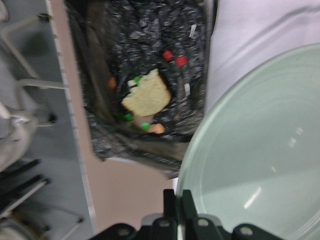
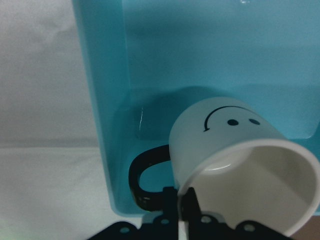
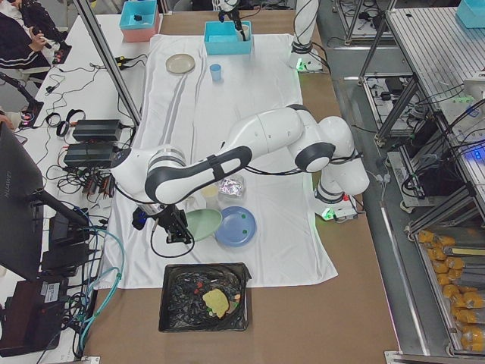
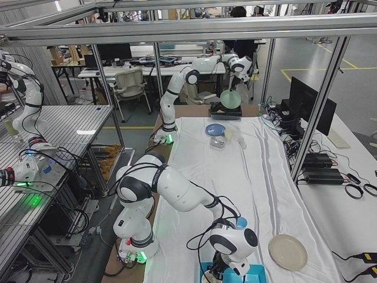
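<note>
My left gripper is shut on the rim of a pale green plate (image 1: 255,130), held raised beside a black-lined bin (image 1: 145,45). In the bin lie a yellow bread-like piece (image 1: 146,94) and several small coloured bits. My right gripper is shut on the rim of a white mug (image 2: 220,120) with a smiley face and black handle, tilted inside a blue basket (image 2: 105,100) at the far end.
A blue plate (image 3: 236,227) and a foil item (image 3: 232,187) sit on the white cloth (image 3: 189,114). A beige plate (image 3: 180,64) and small blue cup (image 3: 215,73) stand near the basket. The cloth's middle is clear.
</note>
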